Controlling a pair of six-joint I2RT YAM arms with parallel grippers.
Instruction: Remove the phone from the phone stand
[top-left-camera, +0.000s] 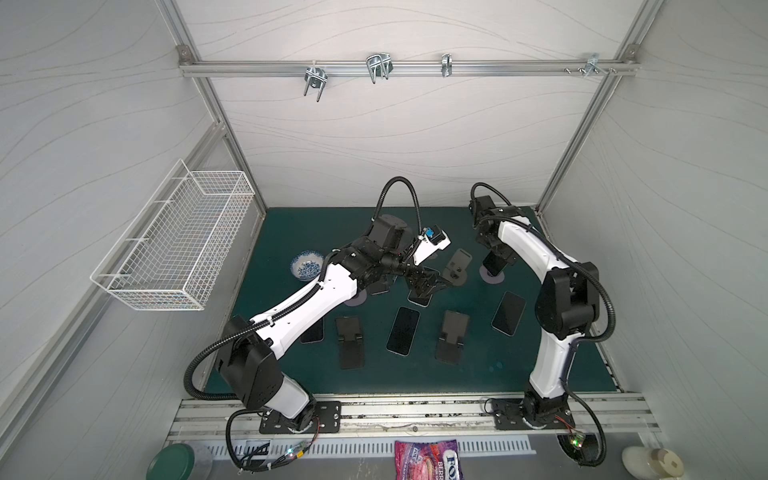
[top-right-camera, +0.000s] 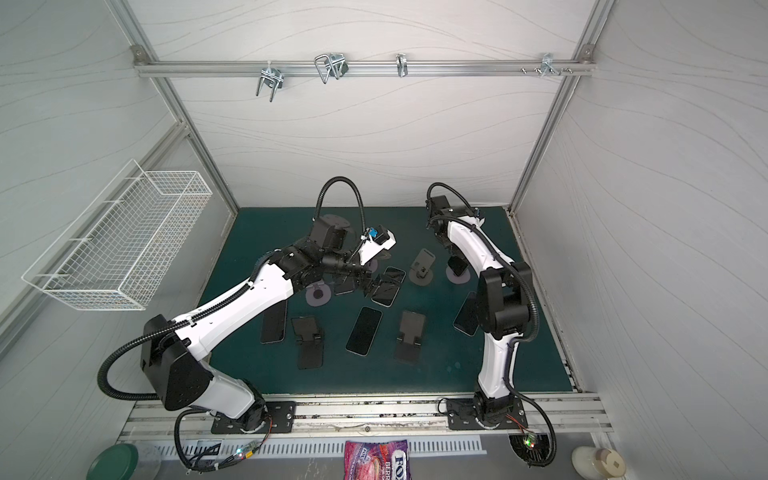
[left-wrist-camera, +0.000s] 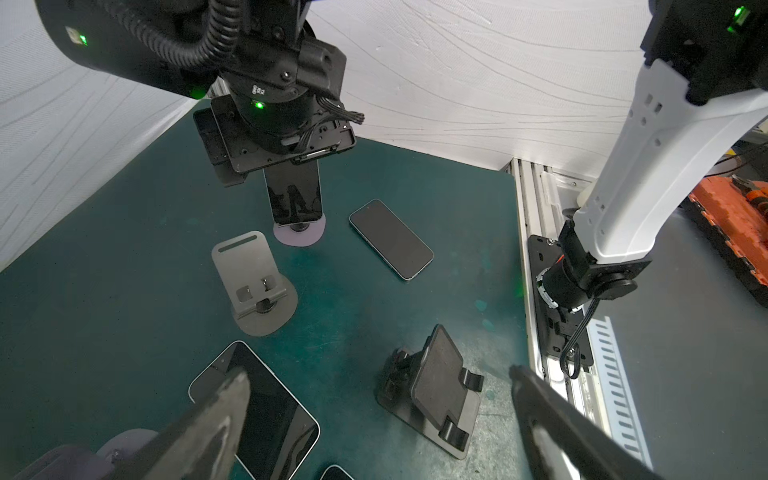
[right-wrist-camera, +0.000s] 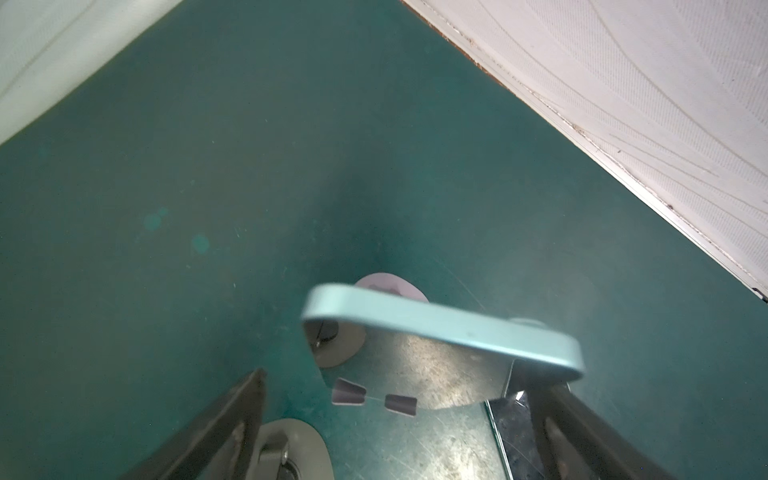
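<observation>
A dark phone (left-wrist-camera: 293, 192) stands upright on a stand with a round mauve base (left-wrist-camera: 300, 232), at the table's far right. Close above it is my right gripper, whose fingertips are hidden by its wrist in the left wrist view. In the right wrist view, the phone's pale blue edge (right-wrist-camera: 444, 320) crosses the space ahead of my right gripper, which is open. How deep the phone sits between the fingers, I cannot tell. My left gripper hangs open over the table's middle, nothing held.
An empty grey stand (left-wrist-camera: 248, 272) is left of the phone's stand in the left wrist view. Several flat phones, one (top-left-camera: 509, 313) at right, and folding stands (top-left-camera: 452, 336) lie around. A white wire basket (top-left-camera: 180, 240) hangs at left. Open table lies behind the phone.
</observation>
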